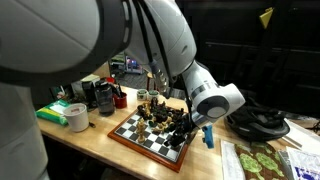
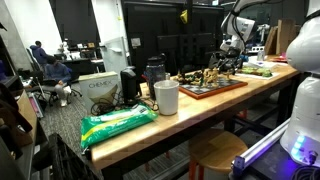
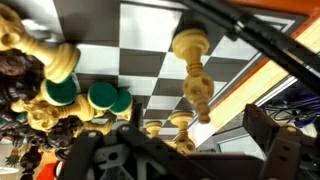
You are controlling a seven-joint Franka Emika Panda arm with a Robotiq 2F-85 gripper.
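Note:
A wooden-framed chessboard [image 1: 150,138] lies on the table, crowded with light and dark pieces. Over its right part hangs my gripper, with its fingers wide apart and nothing held between them. In the wrist view, a tall pale chess piece [image 3: 194,65] stands between and ahead of the fingers, near the board's wooden edge [image 3: 245,92]. Further left, another light piece [image 3: 42,50] lies on its side with its green base showing. Several dark pieces [image 3: 22,75] crowd the left edge. The fingertips touch no piece that I can make out.
Left of the board stand a white mug [image 1: 77,117] and dark jars [image 1: 104,98]. A black bag-like object [image 1: 258,122] lies behind the arm on the right. A patterned green mat [image 1: 262,163] is at the front right. Bare table shows in front of the board.

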